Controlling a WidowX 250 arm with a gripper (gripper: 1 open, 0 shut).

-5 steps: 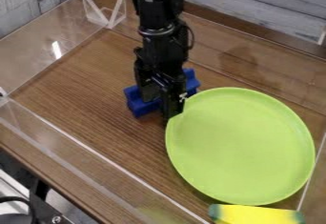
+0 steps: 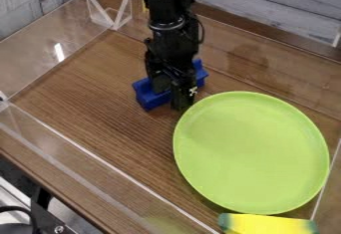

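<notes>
My black gripper reaches down from the top of the view over a blue object on the wooden table. The blue object is partly hidden behind the gripper, and the dark fingers are hard to make out against it. A large green plate lies to the right and in front of the gripper.
A yellow object with a teal end lies at the near right edge. Clear plastic walls border the table at the left. The left part of the table is bare wood.
The gripper has shifted slightly up and back in the view, and the blue object appears a little farther back as well. The plate has stayed in place.
</notes>
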